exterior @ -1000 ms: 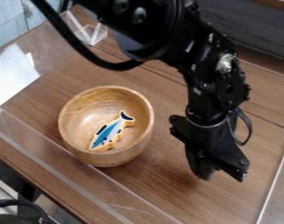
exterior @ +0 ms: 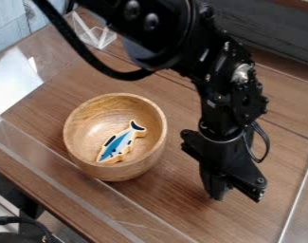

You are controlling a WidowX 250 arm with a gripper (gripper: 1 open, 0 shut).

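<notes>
A round light-wood bowl point(exterior: 94, 115) sits on the brown tabletop, holding a small flat fish figure point(exterior: 117, 142) in blue, white and black with pale wooden edges. Just right of the bowl, my black gripper point(exterior: 216, 184) points down over the bare table, its fingers close together; whether anything is between them is hidden.
The wooden table point(exterior: 156, 214) is clear in front of and right of the bowl. Clear plastic strips run along its edges. A white sheet point(exterior: 9, 78) lies at the left edge, and a dark cable hangs from the arm.
The bowl and fish have not moved.
</notes>
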